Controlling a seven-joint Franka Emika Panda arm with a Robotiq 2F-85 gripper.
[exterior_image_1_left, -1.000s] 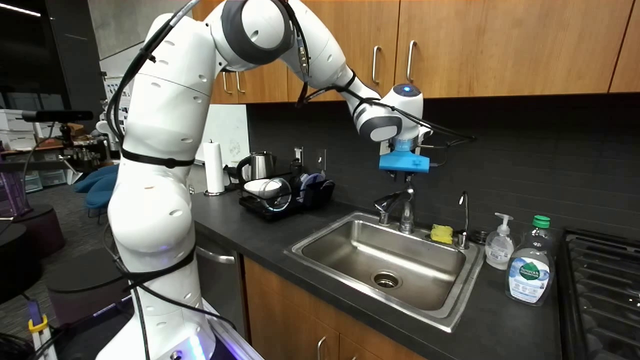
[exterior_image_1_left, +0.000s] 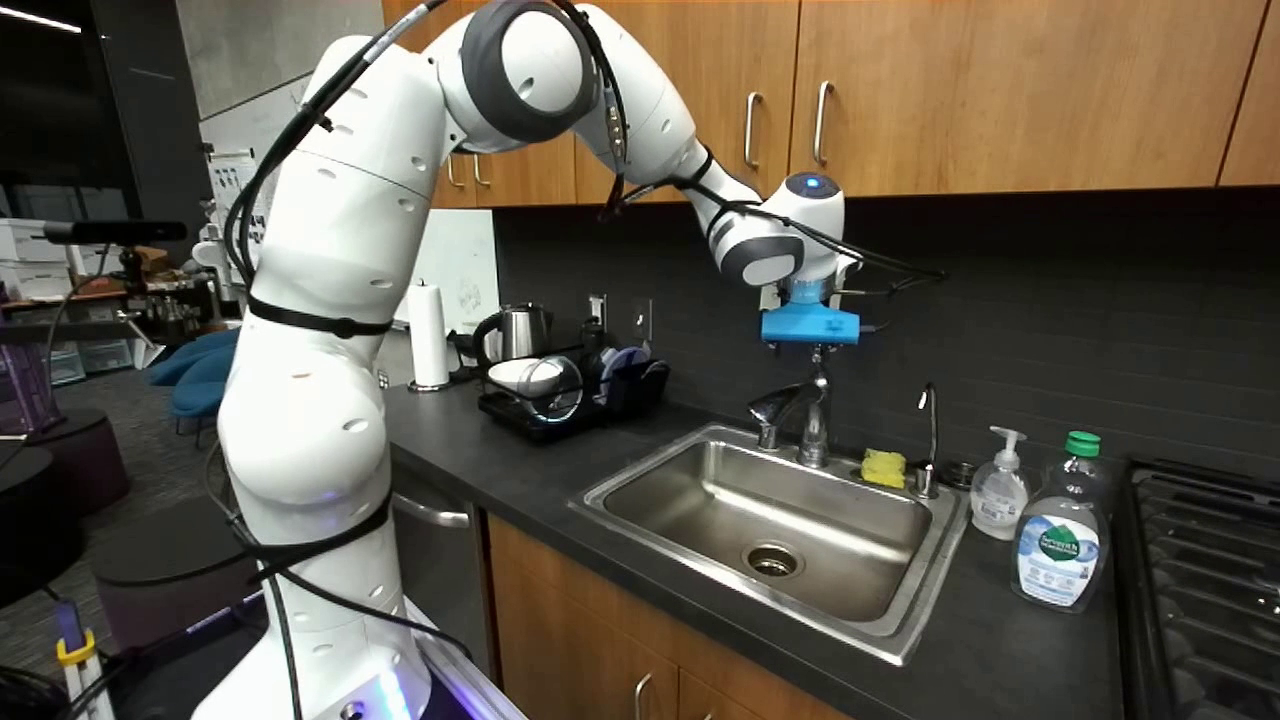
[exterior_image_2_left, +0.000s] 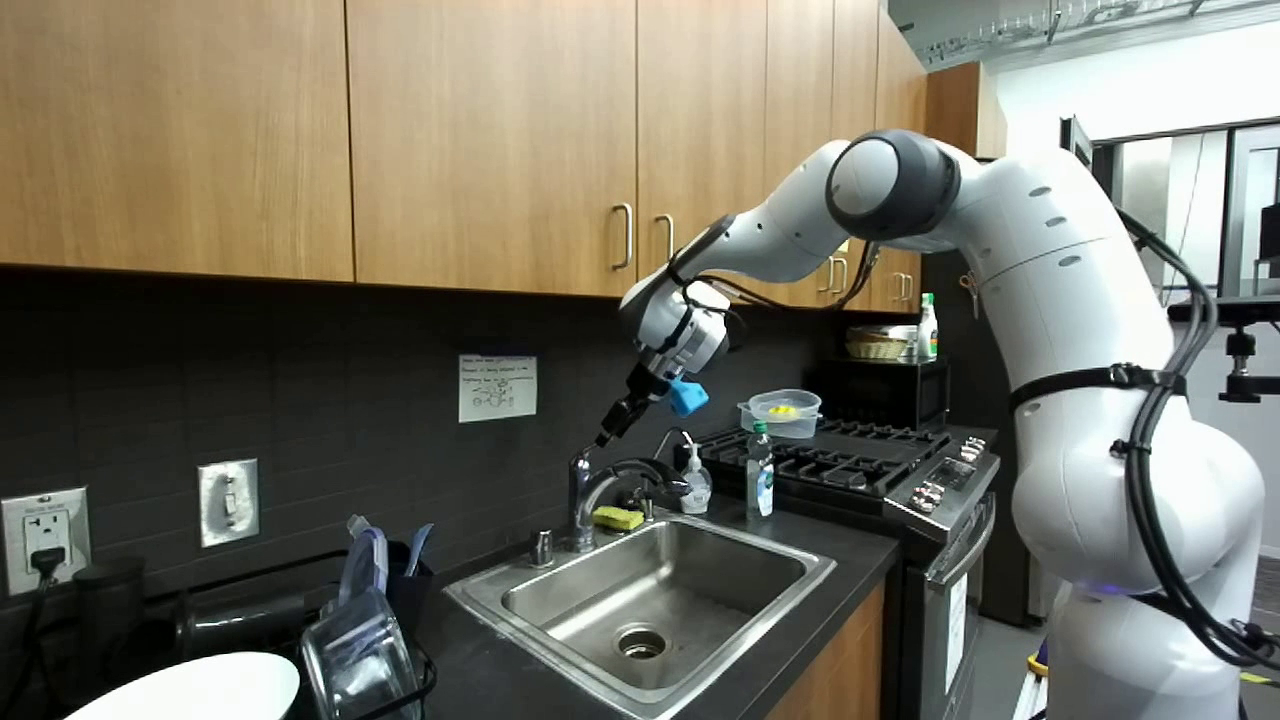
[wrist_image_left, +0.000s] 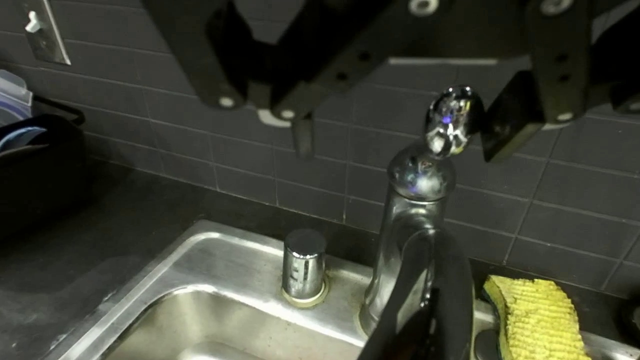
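Above the chrome faucet (wrist_image_left: 396, 258) hovers my gripper, its two dark fingers spread apart. Between them stands the rounded chrome tip of the faucet's handle (wrist_image_left: 454, 120), much closer to the right finger (wrist_image_left: 510, 123) than to the left one; whether it touches the right finger I cannot tell. In exterior view 1 the gripper sits under the blue mount (exterior_image_1_left: 811, 322), and its fingers are mostly hidden there. Seen in exterior view 2, the gripper (exterior_image_2_left: 603, 437) slants down toward the top of the faucet (exterior_image_2_left: 584, 492). Below lies the empty steel sink (exterior_image_1_left: 720, 450).
A yellow sponge (wrist_image_left: 540, 318) rests right of the faucet, beside a thin second tap (exterior_image_1_left: 929, 438). Farther right are a soap pump (exterior_image_1_left: 999, 492), a green-capped bottle (exterior_image_1_left: 1060, 540) and the stove. The dish rack (exterior_image_1_left: 540, 420) stands left. Cabinets hang overhead.
The arm has shifted very slightly to the right in exterior view 1, most visibly at its upper joints. The sink, sponge and bottles have not moved.
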